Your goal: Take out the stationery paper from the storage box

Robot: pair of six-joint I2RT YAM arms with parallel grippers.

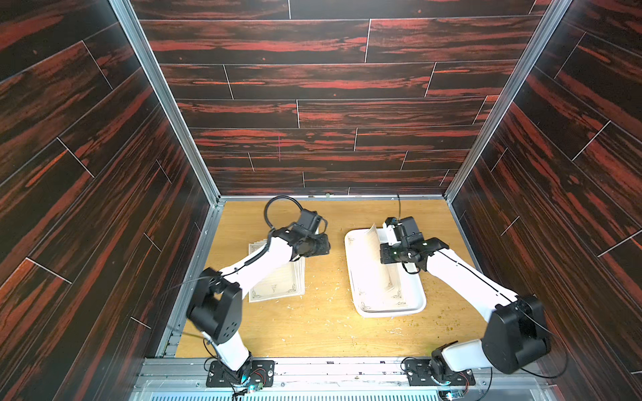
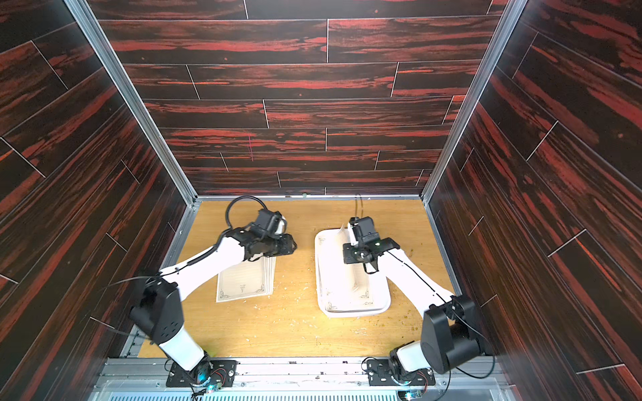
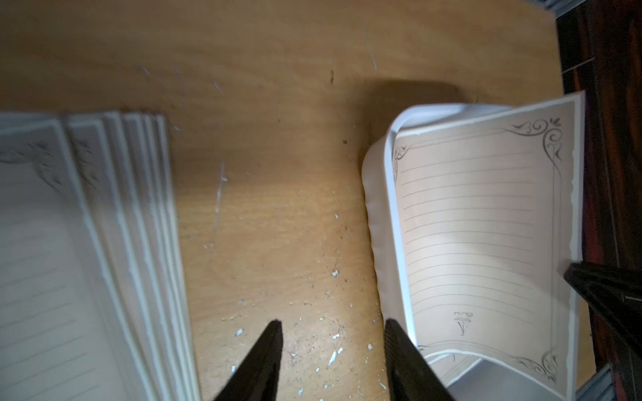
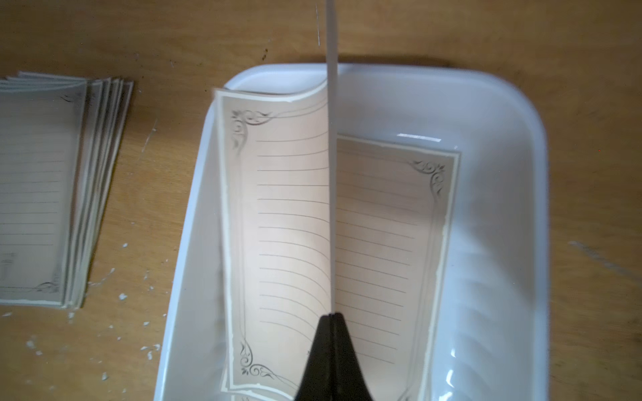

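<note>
Inside the white storage box [image 4: 528, 200] lies lined cream stationery paper [image 4: 381, 267]. My right gripper is shut on the right edge of one sheet [image 4: 281, 214], which is bent up, that edge standing edge-on to the right wrist camera. In the left wrist view the raised sheet [image 3: 474, 220] leans over the box wall [image 3: 388, 247], with the right gripper's dark fingertips [image 3: 602, 284] at its far edge. My left gripper is open and empty, above bare table between the box and a paper stack.
A fanned stack of the same paper [image 1: 275, 287] lies on the table left of the box, partly beneath the left arm. Bare tabletop [image 1: 326, 300] separates stack and box. Small white flecks are scattered there.
</note>
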